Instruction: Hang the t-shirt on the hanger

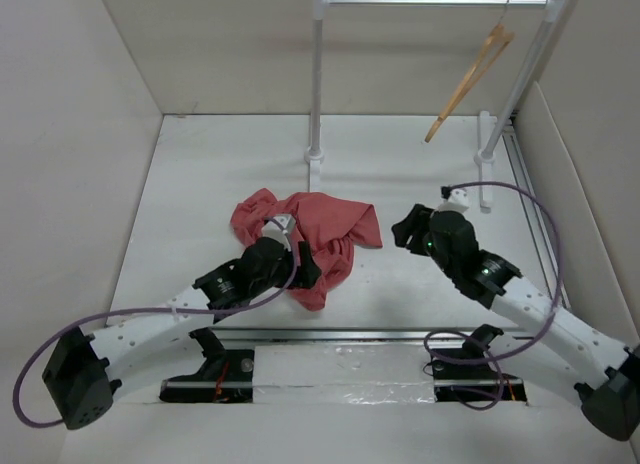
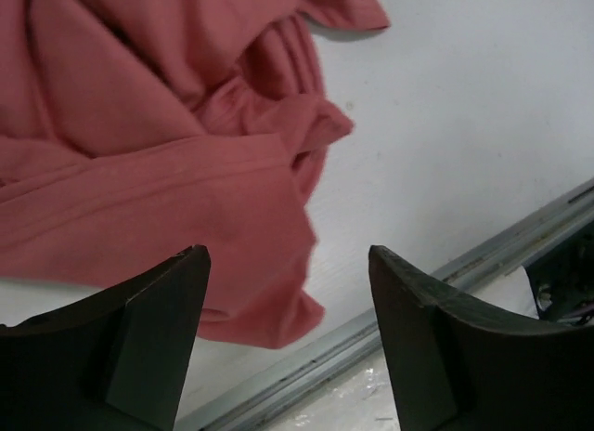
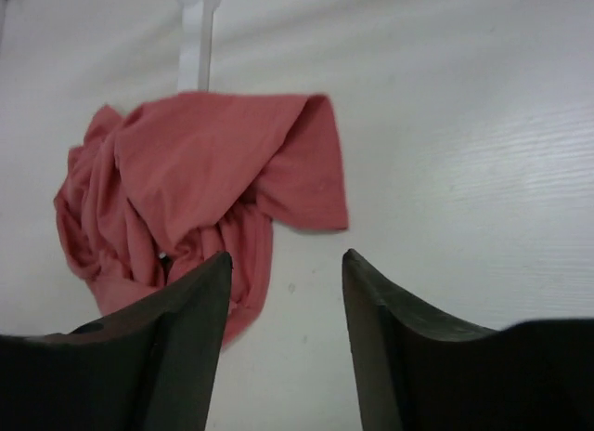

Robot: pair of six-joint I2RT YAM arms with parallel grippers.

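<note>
A crumpled red T-shirt (image 1: 330,224) lies on the white table. In the top view my left gripper (image 1: 300,264) is over its lower part; in the left wrist view the gripper is open above the cloth, with nothing between its fingers. My right gripper (image 1: 410,234) stands to the right of the shirt; in the right wrist view its fingers (image 3: 186,338) are apart, with the shirt (image 3: 204,152) beyond them. A wooden hanger (image 1: 462,84) hangs on the rail at the back right.
The white rack (image 1: 316,74) stands at the back, with feet on the table. Walls enclose the table at the sides and back. A metal rail (image 2: 566,217) runs along the front edge. The table right of the shirt is clear.
</note>
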